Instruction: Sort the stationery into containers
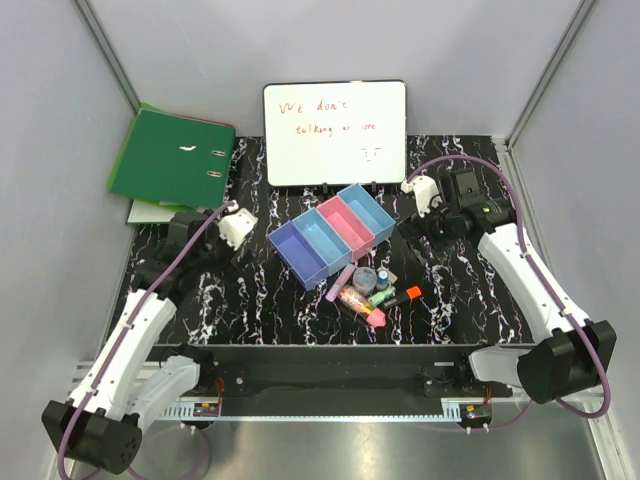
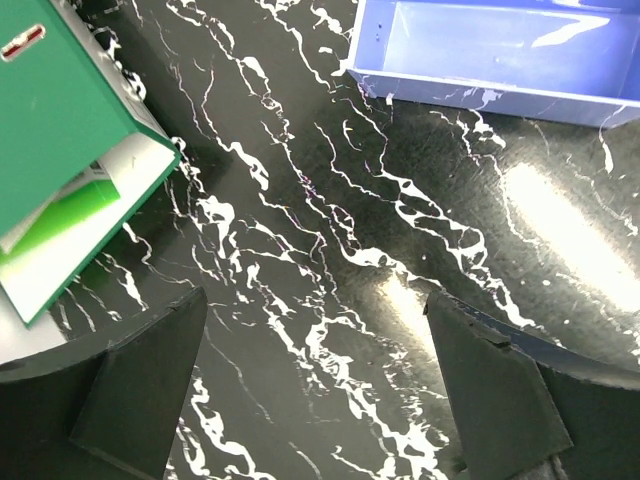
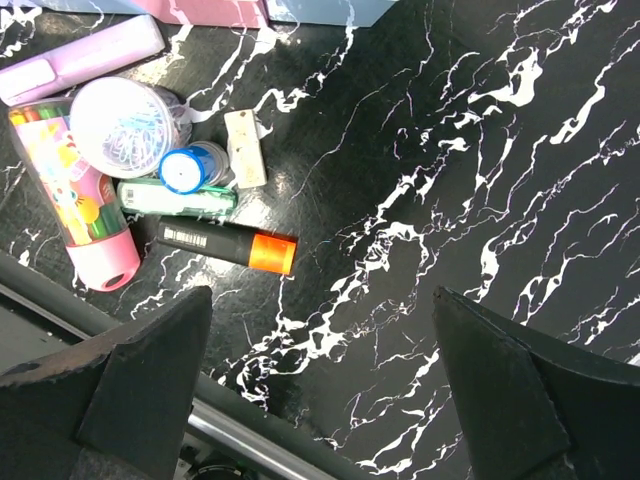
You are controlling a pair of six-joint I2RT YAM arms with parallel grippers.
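Observation:
A four-section container, blue, light blue, pink and light blue (image 1: 300, 255), sits mid-table, its compartments seemingly empty. Below it lie a purple item (image 3: 90, 60), a tub of clips (image 3: 120, 130), a small blue-capped bottle (image 3: 185, 170), a beige block (image 3: 245, 150), a green tube (image 3: 170, 200), an orange-and-black marker (image 3: 220, 243) and a pink-capped pencil tube (image 3: 75, 190). My left gripper is open over bare table, left of the container. My right gripper is open, above the table to the right of the stationery.
Green folders (image 1: 165, 160) lie at the back left. A whiteboard (image 1: 334, 150) with handwriting stands behind the container. Bare marble table surrounds both grippers; the front edge (image 3: 240, 430) runs just below the stationery.

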